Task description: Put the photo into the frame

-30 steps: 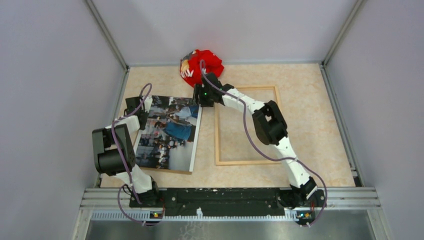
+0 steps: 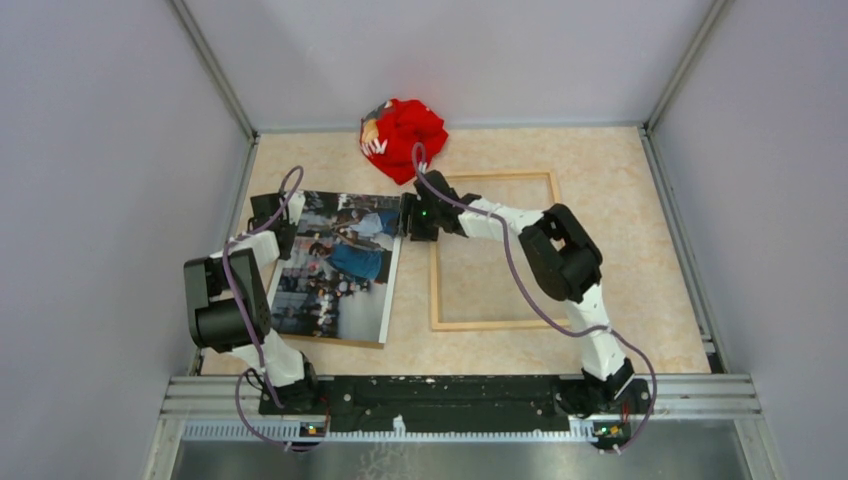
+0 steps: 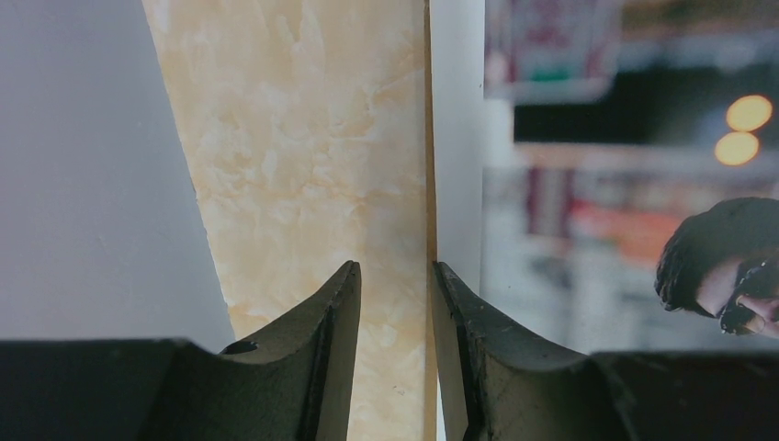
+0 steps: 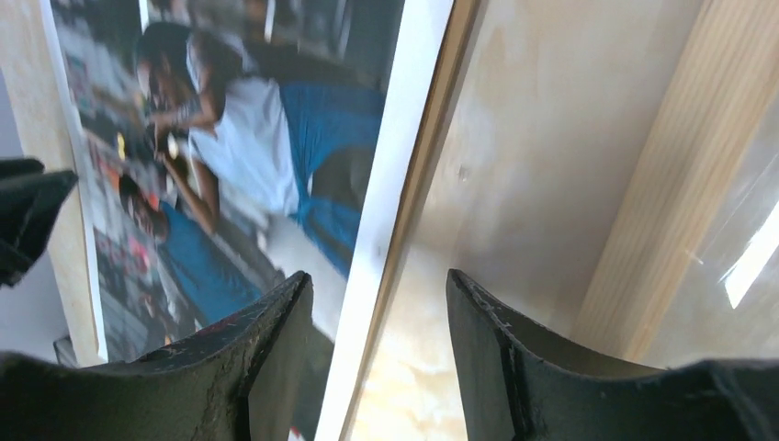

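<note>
The photo (image 2: 335, 285), white-bordered on a thin board, lies on the left of the table. My left gripper (image 2: 282, 225) is at its upper left edge; in the left wrist view its fingers (image 3: 459, 322) stand beside the white border, and whether anything is held between them is unclear. My right gripper (image 2: 410, 222) is above the photo's upper right edge; in the right wrist view its fingers (image 4: 496, 340) are apart over the border (image 4: 381, 220), with nothing gripped. The wooden frame (image 2: 495, 323) with a clear panel lies to the right of the photo.
A red cloth (image 2: 405, 130) lies crumpled at the back, behind the photo. Bare table shows at the right and along the front. Walls enclose the table at back and sides.
My right gripper has moved toward the front and slightly right along the photo's right edge. The left arm and the photo show no movement.
</note>
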